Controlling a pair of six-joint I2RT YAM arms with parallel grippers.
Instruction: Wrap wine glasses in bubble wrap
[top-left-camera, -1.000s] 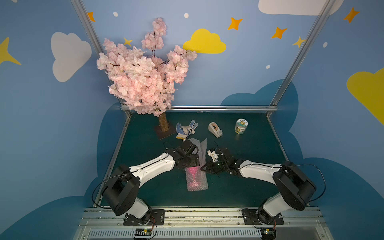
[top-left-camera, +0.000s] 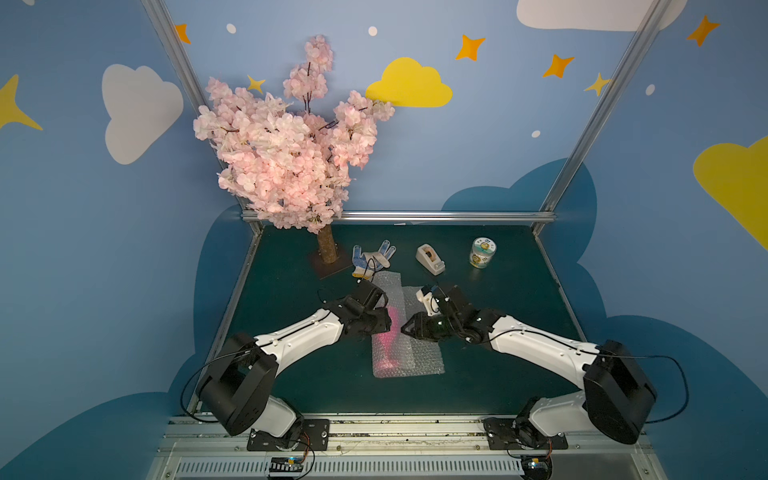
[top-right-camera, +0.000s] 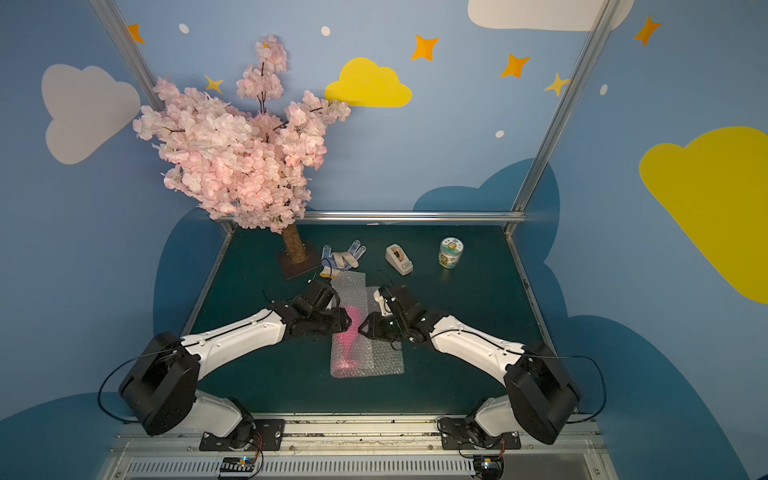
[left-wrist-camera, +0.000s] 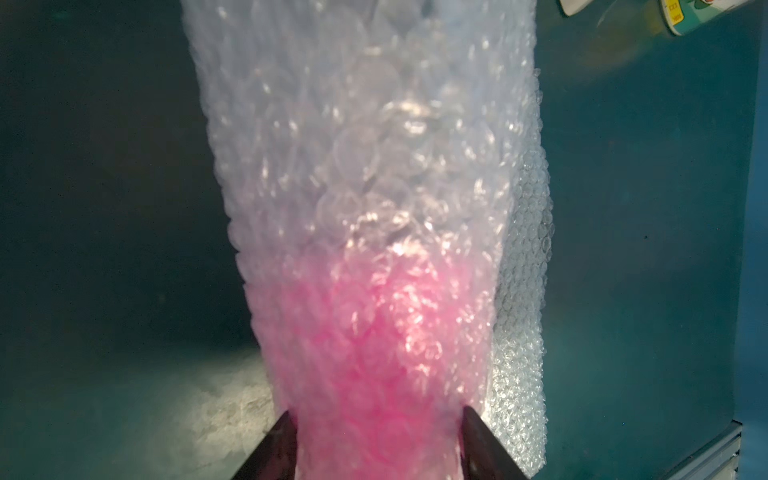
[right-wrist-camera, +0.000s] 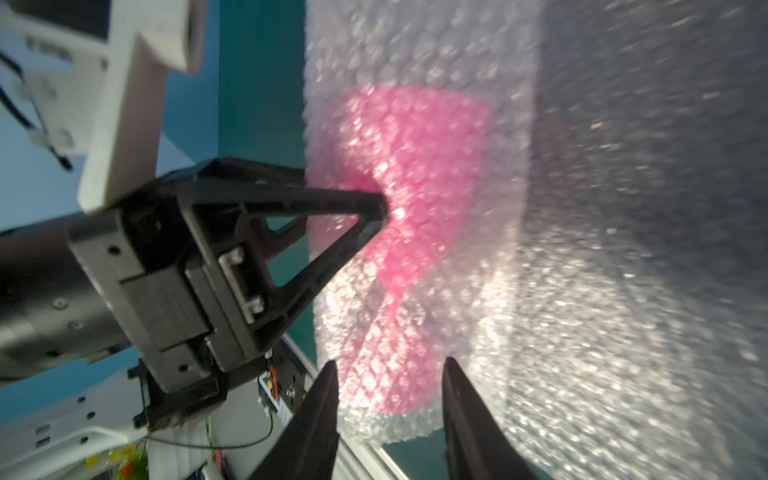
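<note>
A pink glass (right-wrist-camera: 416, 176) shows through a long bubble wrap sheet (top-left-camera: 424, 360) lying at the table's middle, with a second layer spread out to the right of it. My left gripper is at the wrap's left side over the glass, its fingertips on either side of the pink-tinted wrap; whether they grip it is unclear. My right gripper hangs open above the wrap, just right of the left one, its two fingertips apart. The glass's exact shape is blurred by the bubbles.
Behind the wrap lie gloves (top-left-camera: 372, 261), a white tape dispenser (top-left-camera: 430, 259) and a round tub (top-left-camera: 482, 253). A blossom tree (top-left-camera: 326, 244) stands at back left. The table's right and left sides are clear.
The wrap's right part has opened out flat to the right. My right arm has risen and shifted right; my left gripper has moved slightly left.
</note>
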